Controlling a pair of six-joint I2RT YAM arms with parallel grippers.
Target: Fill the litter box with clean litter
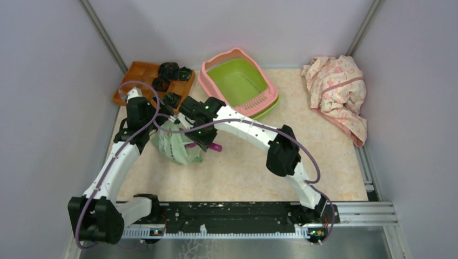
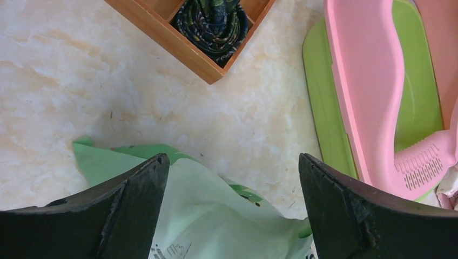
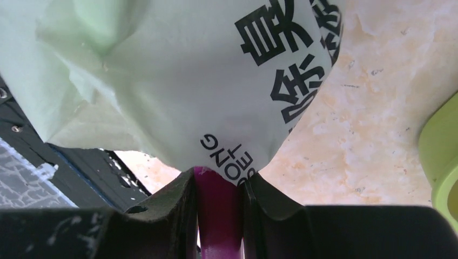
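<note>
A pale mint litter bag (image 1: 175, 148) with black lettering (image 3: 281, 70) lies at the left of the table. My left gripper is over it, fingers apart, with nothing held. My right gripper is shut on a magenta scoop handle (image 3: 219, 226), whose front end is hidden by the bag. The litter box, a pink rim (image 2: 367, 81) on a green tray (image 1: 237, 81), stands at the back middle; its visible bottom is bare.
A wooden compartment box (image 1: 132, 86) with dark bundled items sits at back left. A pink patterned cloth (image 1: 335, 91) lies at right. The centre-right table (image 1: 318, 167) is clear.
</note>
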